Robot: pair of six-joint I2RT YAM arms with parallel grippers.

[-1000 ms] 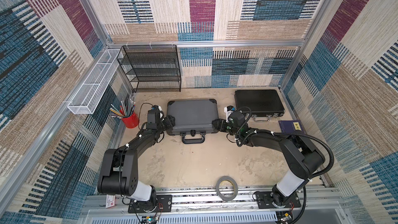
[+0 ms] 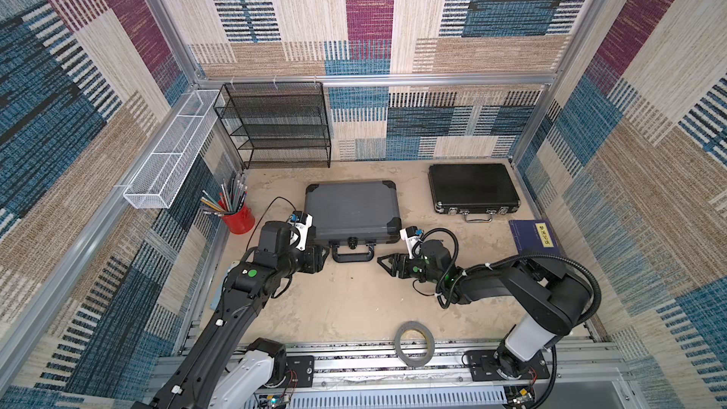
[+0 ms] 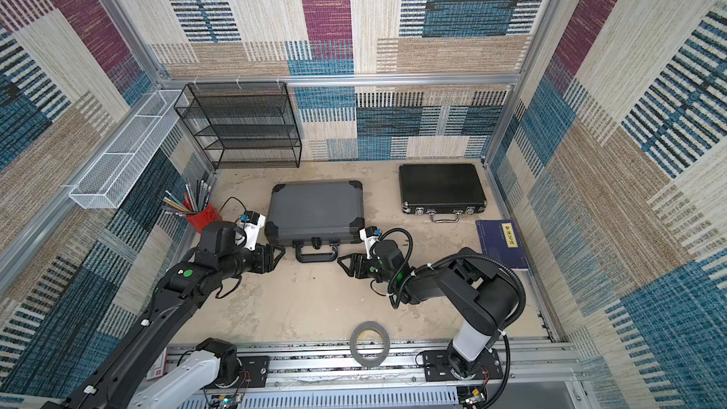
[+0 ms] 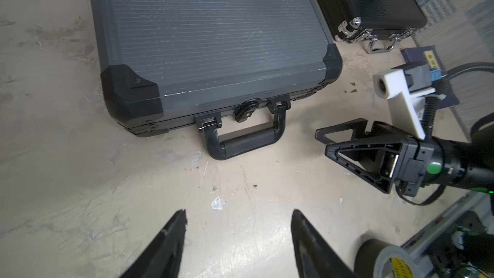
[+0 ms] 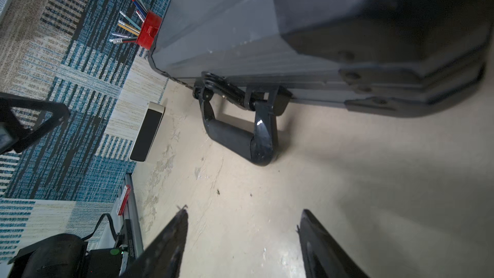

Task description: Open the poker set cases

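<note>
The grey case (image 2: 350,208) lies shut and flat on the table, with black corners, a round black latch (image 4: 246,109) and a black handle (image 4: 250,142) along its front. My left gripper stands open near the front left corner of that case, nothing between its fingers. On the other side, my right gripper is also open and empty, off the front right corner and pointing towards the handle. Neither appears to touch the case. A smaller black case (image 2: 474,185), also shut, sits at the back right, its silver latches and handle facing front.
A red pen cup (image 2: 239,219) stands left of the grey case, a black wire rack (image 2: 276,132) behind. The blue book (image 3: 500,244) lies at the right. A tape roll (image 2: 413,344) is at the front edge. The front middle table is clear.
Both grippers were at the left and right sides of the grey case; they have moved to the front, towards its handle. The case has not visibly moved and remains shut.
</note>
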